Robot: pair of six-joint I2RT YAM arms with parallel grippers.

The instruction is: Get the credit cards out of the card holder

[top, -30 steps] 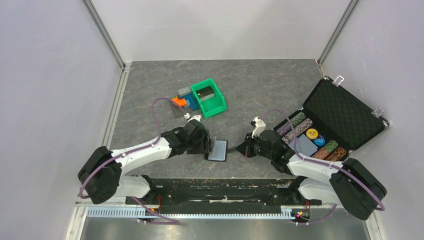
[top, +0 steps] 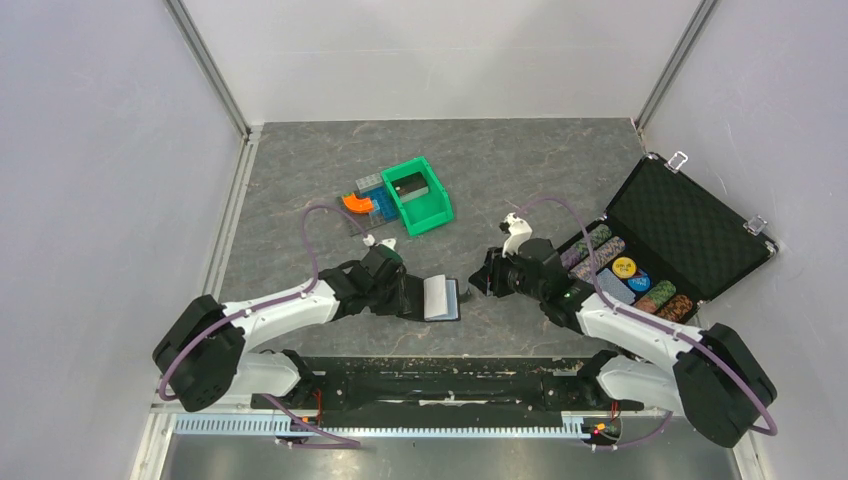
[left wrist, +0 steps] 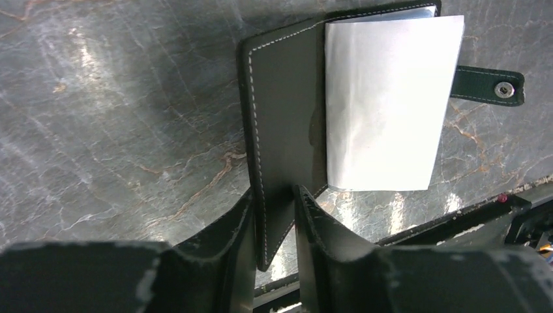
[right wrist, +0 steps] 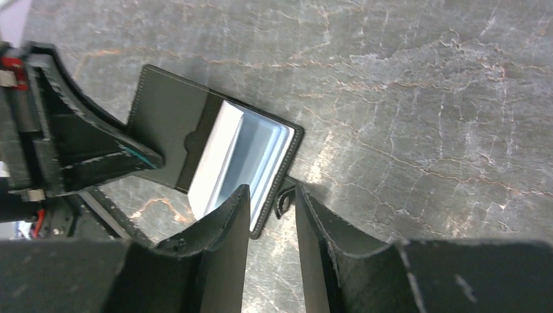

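Observation:
The black card holder lies open on the grey table, its white and clear sleeves on the right half and a snap strap sticking out. My left gripper is at the holder's left cover, fingertips at its lower part; whether it grips that cover is unclear. My right gripper is above and to the right of the holder, fingers part open, nothing visible between them. The sleeves' contents are hard to make out.
A green bin with toy blocks stands behind. An open poker-chip case occupies the right side. The table's middle and right back are clear; the front edge is close below the holder.
The holder's cover has opened out to the left and its white sleeve has fallen to the right, over the clear sleeves, since a second ago. My left gripper has shifted slightly left; my right gripper has risen and moved slightly back.

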